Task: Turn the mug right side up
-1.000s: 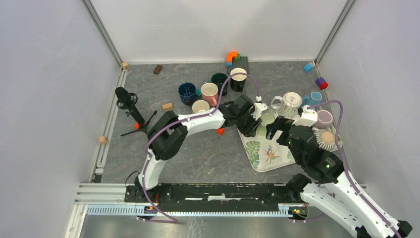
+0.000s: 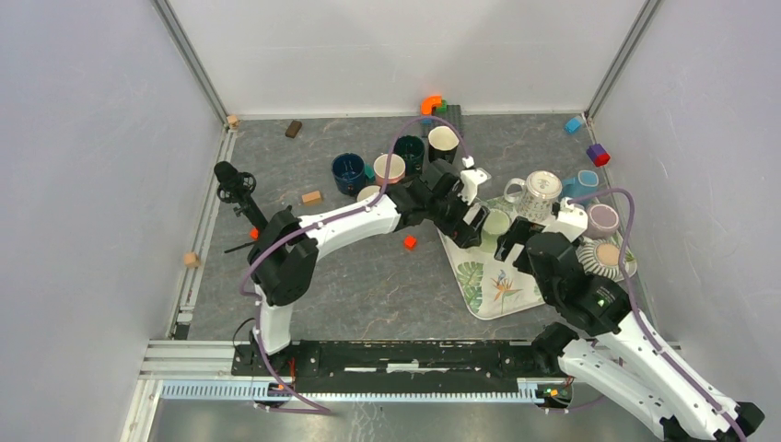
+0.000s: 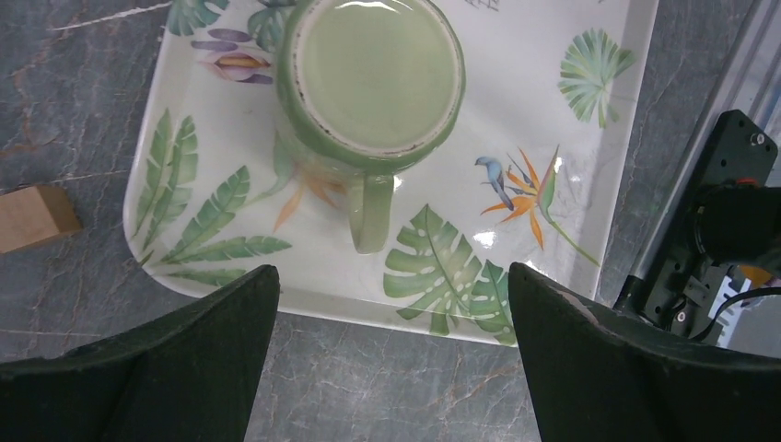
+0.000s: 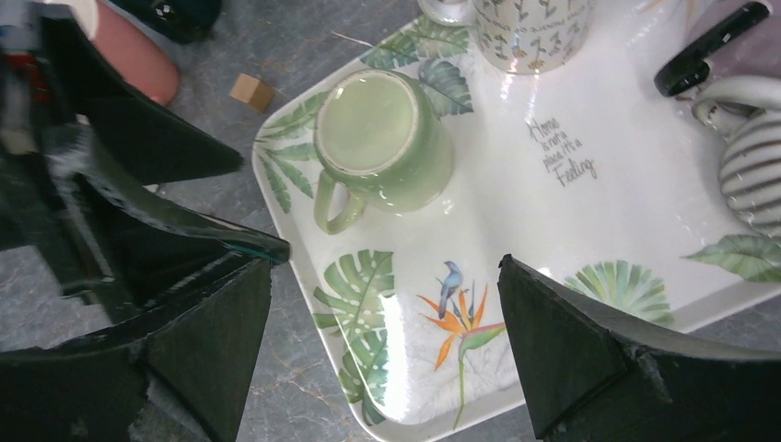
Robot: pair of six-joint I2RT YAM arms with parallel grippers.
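A pale green mug sits bottom-up on a leaf-patterned white tray. In the left wrist view its flat base faces up, handle toward my left gripper, which stands open over the tray's edge with nothing between its fingers. In the right wrist view the mug lies beyond my right gripper, also open and empty above the tray; my left gripper's dark fingers show beside the mug.
Several mugs stand behind the left arm; others, including a striped one, crowd the tray's right. Small blocks lie around the counter. The front-left counter is fairly clear.
The left arm has risen and shifted slightly toward the back, uncovering the red block; its gripper looks more widely open from above. The right arm has barely moved.
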